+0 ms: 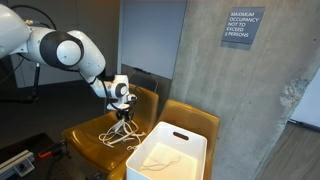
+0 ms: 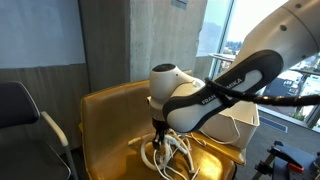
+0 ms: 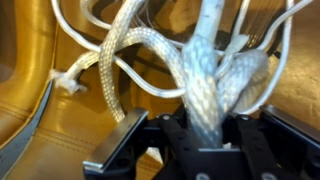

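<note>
A pile of white rope [image 1: 124,130] lies on the brown leather seat in exterior view 1, and part of it rises to my gripper [image 1: 122,109]. Close up in the wrist view, thick braided rope [image 3: 203,90] stands between my fingers, and the gripper is shut on it. Thinner white cord [image 3: 78,38] loops across the leather behind it. In exterior view 2 the gripper [image 2: 161,138] points down over the loops of rope [image 2: 172,158]. The fingertips themselves are mostly hidden by rope in the wrist view.
A white bin [image 1: 174,137] stands right of the rope, with a thin strand [image 1: 162,163] inside it. The brown chair backs [image 1: 190,118] rise behind. A dark chair [image 2: 28,138] stands at the left in exterior view 2.
</note>
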